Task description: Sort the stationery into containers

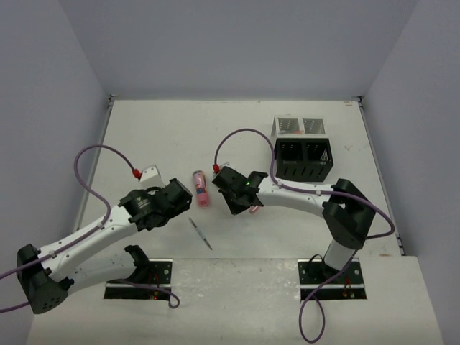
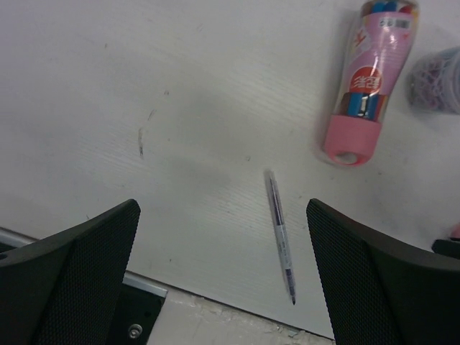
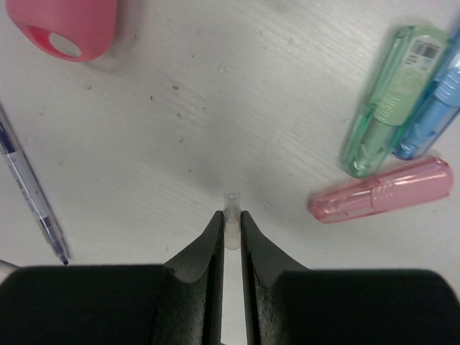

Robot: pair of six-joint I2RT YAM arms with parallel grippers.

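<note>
An uncapped-looking pen (image 2: 282,241) with a dark tip lies on the table under my left gripper, whose fingers stand wide open and hold nothing. My right gripper is shut on a small clear tube (image 3: 231,205), perhaps a pen cap; only its short end shows. Beyond the pen lies a pink bottle-shaped case of coloured pens (image 2: 364,86). Beside it stands a clear round tub (image 2: 437,80) of small purplish things. To the right in the right wrist view are a green highlighter (image 3: 395,100), a blue one (image 3: 431,118) and a pink one (image 3: 384,190).
At the back right of the table stand black bins (image 1: 303,171) with white bins (image 1: 300,136) behind them; something pinkish shows in a white bin. The table's back left is clear. Grey walls close in the sides and back.
</note>
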